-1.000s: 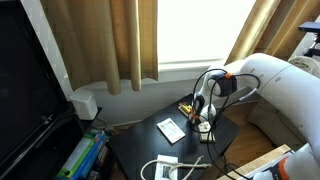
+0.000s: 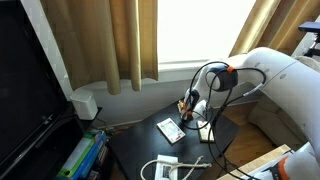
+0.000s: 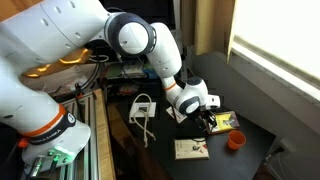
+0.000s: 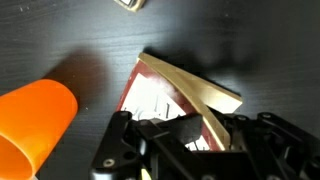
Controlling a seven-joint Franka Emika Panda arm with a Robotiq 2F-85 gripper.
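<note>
My gripper (image 3: 209, 124) is low over the dark table, right by a yellow-edged flat item (image 3: 223, 121) in exterior view 2. In the wrist view, a flat box or book (image 4: 150, 92) with a red border and a cream edge lies under the fingers. Its cream edge runs right up to them; whether any of it is between them is hidden. The fingers look shut. An orange cup (image 4: 32, 125) stands close by on the left of that view, apart from the gripper.
A pale flat box (image 3: 191, 149) and a white device with a cable (image 2: 165, 168) lie on the table. The orange cup (image 3: 236, 140) stands near the gripper's side. Behind the table rises a wall with a curtain (image 2: 105, 45). Bare tabletop (image 2: 137, 147) shows at the left.
The gripper and forearm have shifted slightly left in exterior view 1, covering more of the yellow item. The other objects on the table look unmoved.
</note>
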